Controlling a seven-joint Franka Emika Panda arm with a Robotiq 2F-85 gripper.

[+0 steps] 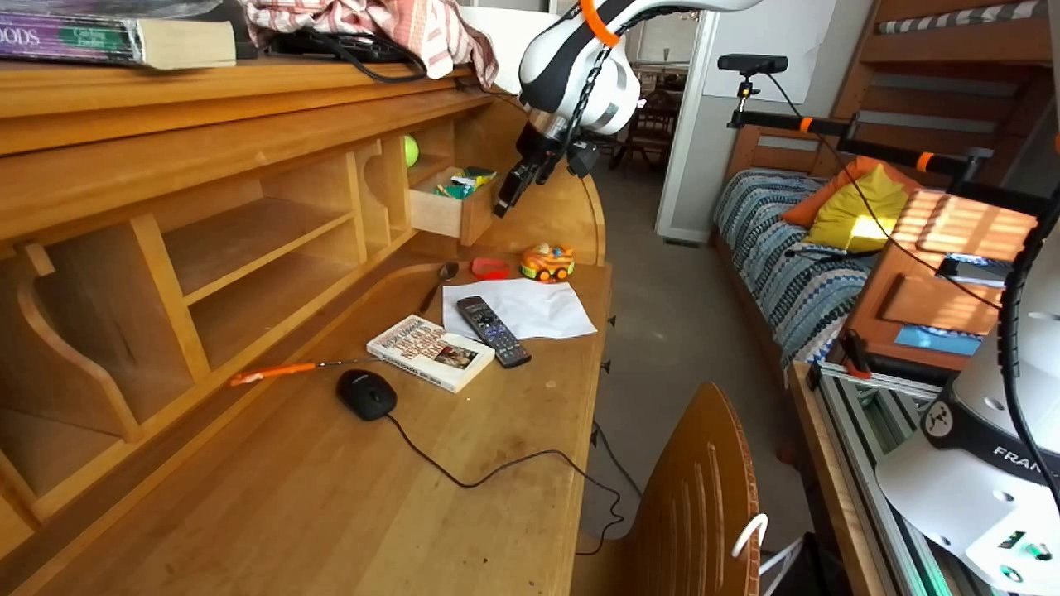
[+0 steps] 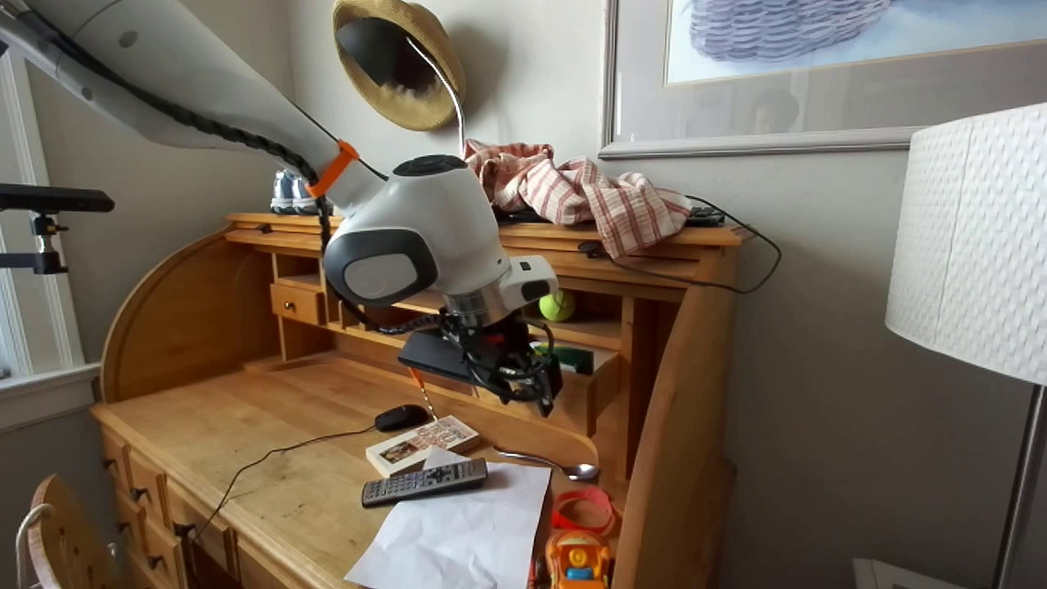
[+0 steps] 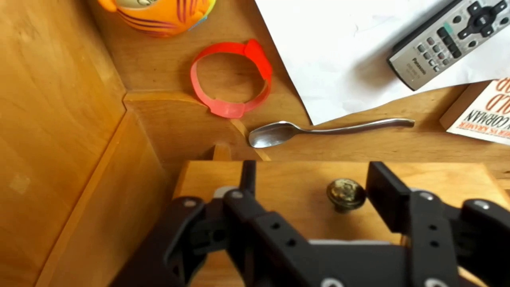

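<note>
The small wooden drawer point(image 1: 437, 213) at the far end of the desk's cubbies stands pulled out, with green and yellow items point(image 1: 464, 183) inside it. Its round brass knob point(image 3: 346, 194) shows in the wrist view. My gripper is open in front of the drawer, its two fingers apart. The knob lies within the span of the fingers, close to the right-hand finger point(image 3: 388, 196); whether they touch I cannot tell. Nothing is gripped. In exterior view 2, the gripper point(image 2: 547, 401) hangs beside the drawer front point(image 2: 593, 393).
Below lie a spoon point(image 3: 275, 134), a red band point(image 3: 230, 109), an orange toy car point(image 1: 547, 262), white paper point(image 1: 542, 308), a remote point(image 1: 493, 331) and a book point(image 1: 429, 349). The desk's curved side wall point(image 2: 677, 422) rises close by. The near desktop is mostly clear.
</note>
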